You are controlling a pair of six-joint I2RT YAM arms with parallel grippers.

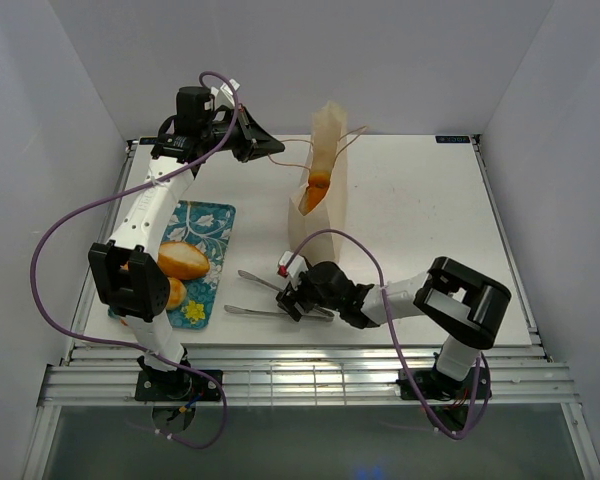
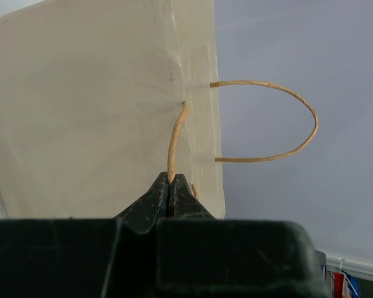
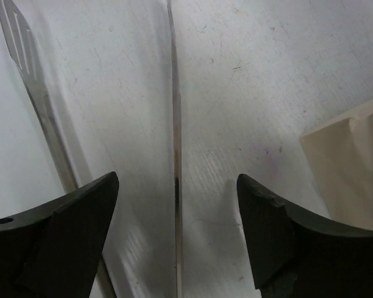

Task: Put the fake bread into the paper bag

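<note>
The paper bag point(image 1: 325, 215) stands at the middle of the table with orange bread visible inside. My left gripper point(image 1: 277, 148) is shut on one rope handle point(image 2: 174, 143), holding it out to the left of the bag. My right gripper point(image 1: 293, 292) is part open, low over the table just in front of the bag, above two metal utensils point(image 3: 43, 112), with nothing clearly held. More bread loaves point(image 1: 183, 261) lie at the left, partly hidden by my left arm.
A patterned blue cloth point(image 1: 208, 225) lies under the loaves at the left. The table right of the bag point(image 1: 420, 200) is clear. Grey walls close in both sides and the back.
</note>
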